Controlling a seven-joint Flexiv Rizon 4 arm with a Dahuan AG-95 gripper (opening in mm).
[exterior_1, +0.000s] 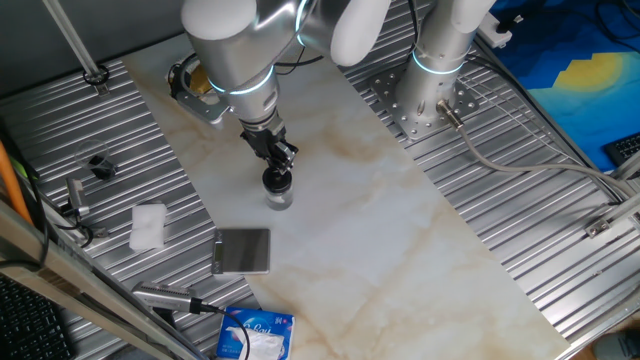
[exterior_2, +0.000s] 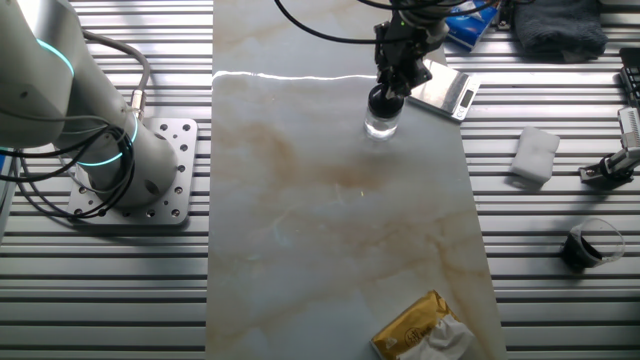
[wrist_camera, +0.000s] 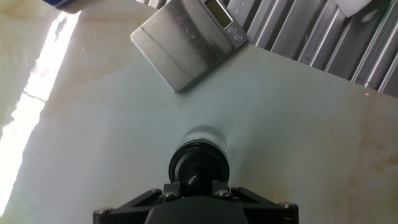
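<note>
A small clear jar (exterior_1: 279, 200) with a black lid (exterior_1: 277, 180) is upright at the marble-patterned board. In the wrist view the lid (wrist_camera: 199, 163) and its narrow black knob fill the space between the fingertips of my gripper, which appears shut on the knob. Most of the jar (wrist_camera: 207, 132) is hidden under the lid there. From the side, the glass (exterior_2: 381, 127) shows below the lid; whether its base touches the board is hard to tell. The silver scale (exterior_1: 242, 251) lies close by, apart from the jar.
A white block (exterior_1: 148, 227) and a clear cup with dark contents (exterior_2: 592, 246) are on the slatted table beyond the board's edge. A blue tissue pack (exterior_1: 257, 333) lies past the scale, and a gold pack (exterior_2: 411, 327) elsewhere on the board. The board's middle (exterior_1: 370, 230) is clear.
</note>
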